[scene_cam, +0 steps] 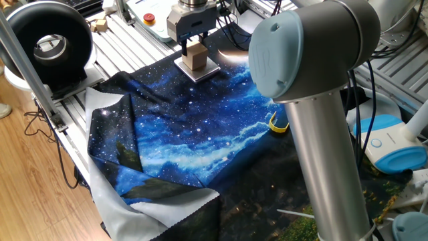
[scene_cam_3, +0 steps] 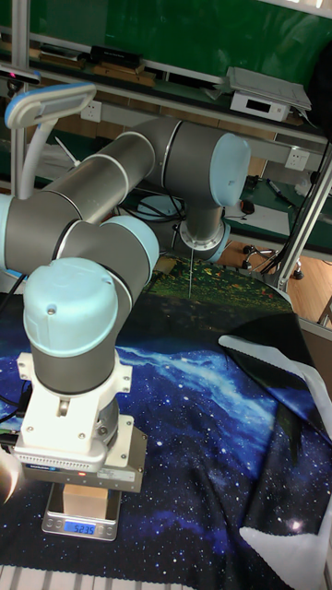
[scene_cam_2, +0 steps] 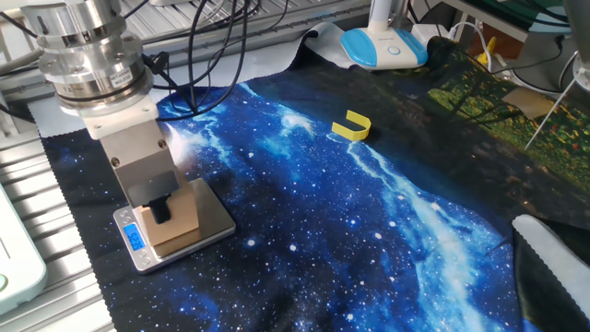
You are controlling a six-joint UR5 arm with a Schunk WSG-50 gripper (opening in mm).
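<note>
A plain wooden block (scene_cam: 195,59) stands on a small flat scale (scene_cam: 208,71) with a silver top. In exterior view 2 the block (scene_cam_2: 175,228) rests on the scale plate (scene_cam_2: 218,217), and the blue display is lit. Exterior view 3 shows digits on that display (scene_cam_3: 80,528), which seem to read 5235. My gripper (scene_cam: 194,48) points down over the block, its dark fingers reaching beside the block's upper part. One finger (scene_cam_2: 160,210) lies in front of a block face. The far finger is mostly hidden, so whether the pads press on the wood is unclear.
A starry blue cloth (scene_cam: 194,127) covers the table, its near left corner folded over. On it lies a yellow U-shaped piece (scene_cam_2: 352,126), well away from the scale. A blue and white device (scene_cam_2: 383,48) stands at the back. Black cables (scene_cam_2: 217,55) hang beside the gripper.
</note>
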